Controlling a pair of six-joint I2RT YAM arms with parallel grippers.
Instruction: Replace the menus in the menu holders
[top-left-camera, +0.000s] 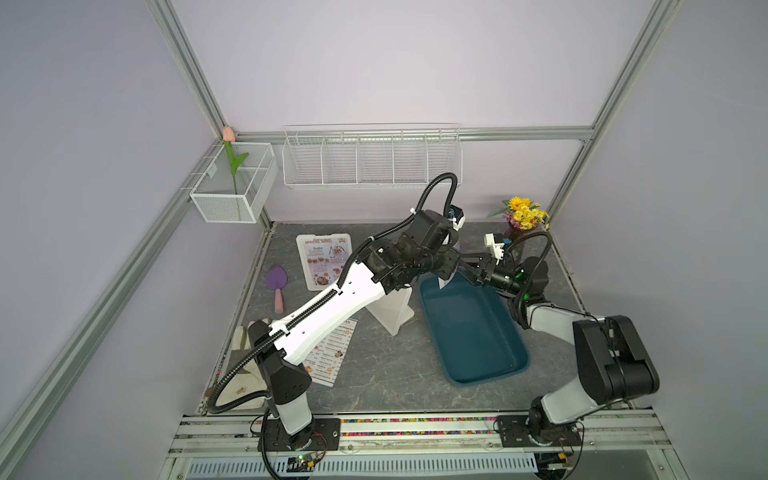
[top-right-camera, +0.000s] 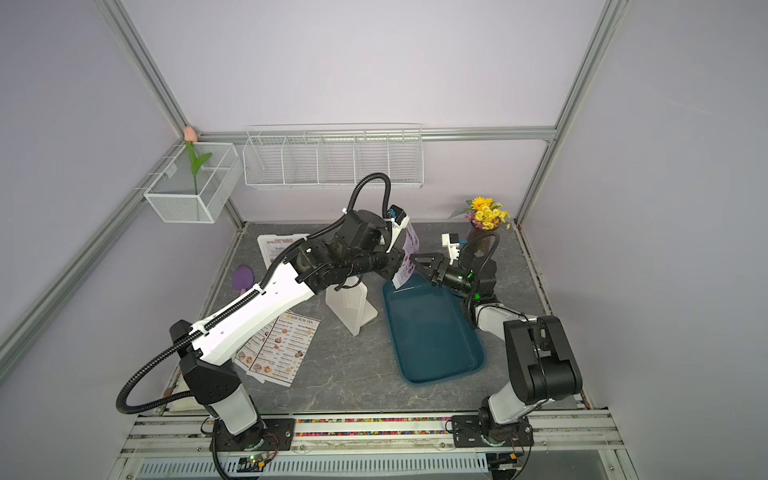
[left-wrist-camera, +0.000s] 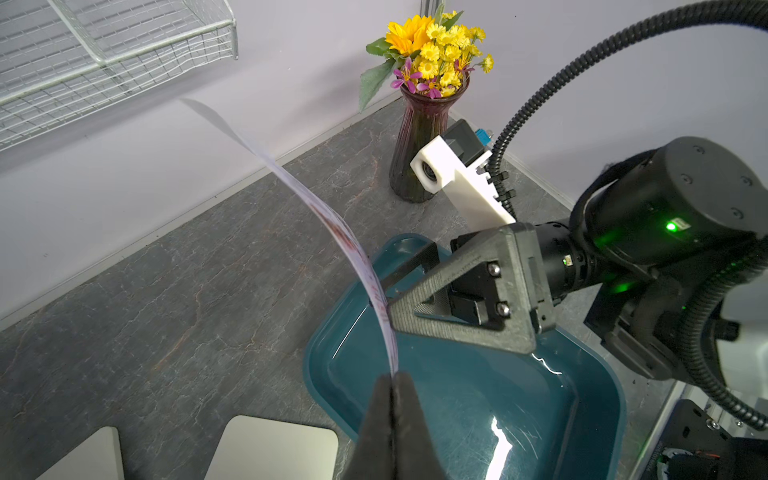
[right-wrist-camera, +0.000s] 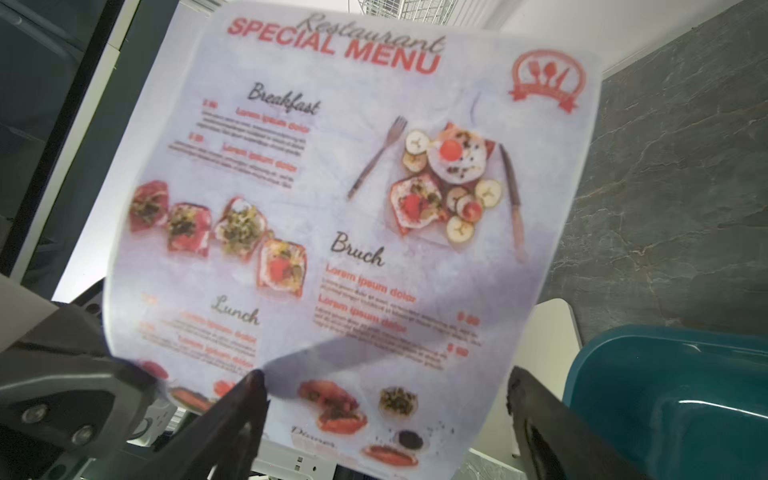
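Observation:
A printed special menu sheet (right-wrist-camera: 360, 240) is held upright and curved, its lower edge pinched in my left gripper, which is shut. Facing the sheet, my right gripper stands open, its fingertips close to the paper; whether they touch it I cannot tell. One white menu holder (top-left-camera: 390, 310) stands on the table beneath the left arm, no menu visible in it. Farther left and back, a second white holder (top-left-camera: 345, 238) bears a similar special menu (top-left-camera: 324, 260). Other menu sheets (top-right-camera: 289, 345) lie at the front left, partly covered by the left arm.
Below the grippers lies a teal tray (top-left-camera: 480, 340), seemingly empty. A flower vase (left-wrist-camera: 409, 152) stands behind the right arm. At the left are a purple spatula (top-left-camera: 276, 278) and some partly hidden items. Wire baskets (top-left-camera: 372, 160) hang at the back. Table between holder and tray is clear.

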